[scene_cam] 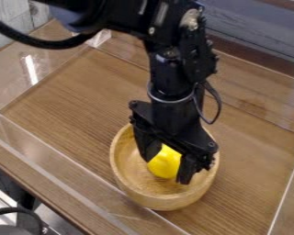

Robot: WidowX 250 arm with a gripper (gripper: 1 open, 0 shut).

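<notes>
A tan round bowl (156, 194) sits on the wooden table in the lower middle of the camera view. A yellow object (164, 164) lies inside it, partly hidden by my black gripper (175, 151). The gripper hangs over the bowl with its fingers down around the upper part of the yellow object; whether it grips it is unclear.
The wooden table (58, 110) is bare to the left and right of the bowl. Clear plastic pieces stand at the left and upper left edges. A black cable arches across the top left.
</notes>
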